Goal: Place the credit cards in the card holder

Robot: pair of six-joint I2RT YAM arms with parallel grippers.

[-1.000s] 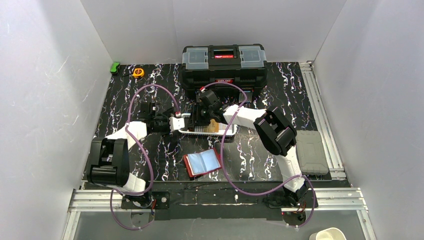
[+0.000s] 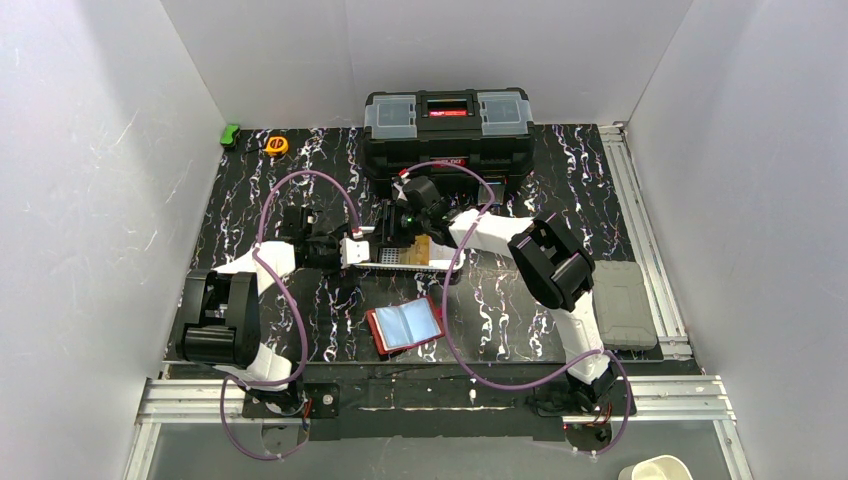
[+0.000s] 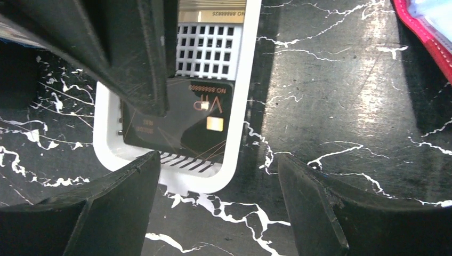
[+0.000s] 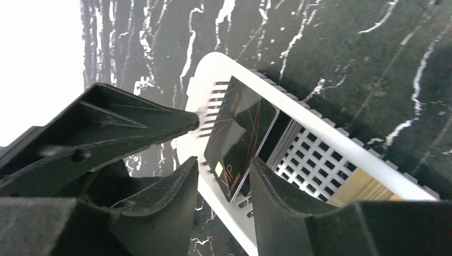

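Note:
The card holder [image 2: 408, 325], red with pale blue sleeves, lies open at the table's front; its edge [image 3: 433, 40] enters the left wrist view at top right. A black card [image 3: 181, 120] lies tilted in the left end of a white basket [image 3: 246, 64], and a gold card [image 2: 421, 250] lies further right inside it. My left gripper stands open by the basket's left end, nothing visibly clasped. In the right wrist view, my right gripper is part open over the black card [image 4: 242, 136], with gaps showing beside the card.
A black toolbox [image 2: 448, 135] stands behind the basket. The left gripper's finger [image 4: 154, 120] reaches close to the right gripper. At the right lies a grey case [image 2: 610, 305]; an orange tape measure [image 2: 276, 146] sits far left. Table around the holder is clear.
The basket has shifted slightly left, towards my left gripper. The left gripper has moved a little, and the right gripper has moved up and to the left. The card holder has not moved.

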